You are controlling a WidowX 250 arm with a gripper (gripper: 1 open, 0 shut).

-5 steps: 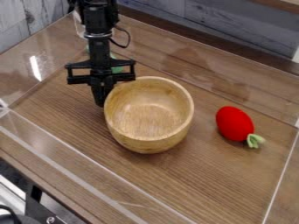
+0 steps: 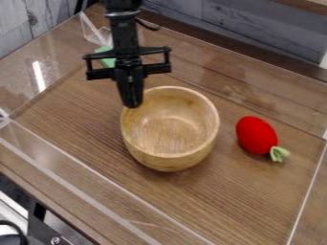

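My gripper (image 2: 128,96) is shut, with nothing seen between its fingers, and hangs over the back-left rim of a large tan bowl (image 2: 170,134). The bowl is empty and sits in the middle of the wooden table. A green object (image 2: 106,59) is partly hidden behind the arm at the back left.
A red vegetable or fruit with a pale green top (image 2: 257,136) lies right of the bowl. The wooden table (image 2: 217,206) is clear at the front right and at the back right. Its left edge shows a dark gap with cables.
My gripper has risen from low by the bowl's left rim and looks larger and higher now. The bowl has shifted slightly to the right, and the red object has not visibly moved.
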